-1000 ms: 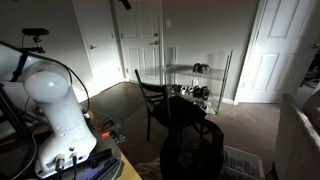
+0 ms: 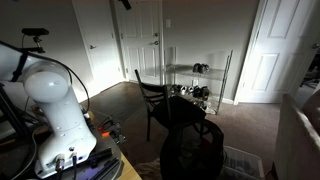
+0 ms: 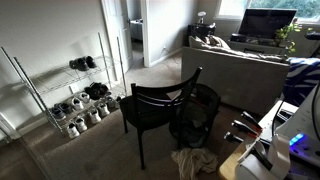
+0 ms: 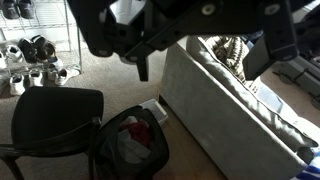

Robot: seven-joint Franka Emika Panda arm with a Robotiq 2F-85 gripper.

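My gripper hangs high over the room, open, its dark fingers spread along the top of the wrist view with nothing seen between them. Below it, a black mesh hamper [image 4: 155,152] holds some red and grey clothes [image 4: 133,138]. A black chair [image 3: 160,98] stands beside the hamper, empty. In exterior view 1 the white arm [image 2: 58,95] rises at the left and leaves the top of the picture; a dark tip shows at the upper edge, too little to tell the fingers.
Behind the chair stands a wire rack [image 3: 75,78] of shoes. A grey couch [image 4: 225,110] lies past the hamper. Pale cloth [image 3: 195,162] is on the floor near the hamper. Bare carpet [image 2: 255,130] stretches right of the rack.
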